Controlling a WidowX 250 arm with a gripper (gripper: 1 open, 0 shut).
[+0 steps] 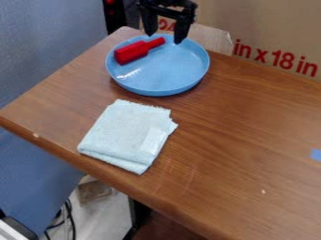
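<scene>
My black gripper (pixel 164 31) is at the top centre, above the back of a blue plate (pixel 170 75), with its two fingers spread apart and nothing seen between them. A red cylindrical object (pixel 135 51) lies on the plate's left part, just below and left of the left finger. A folded pale cloth (pixel 128 135) lies on the wooden table in front of the plate.
The wooden table (pixel 251 150) is clear to the right, with a small blue patch at its right edge. A cardboard panel with red print stands behind. The table's left edge drops to a blue surface and cables below.
</scene>
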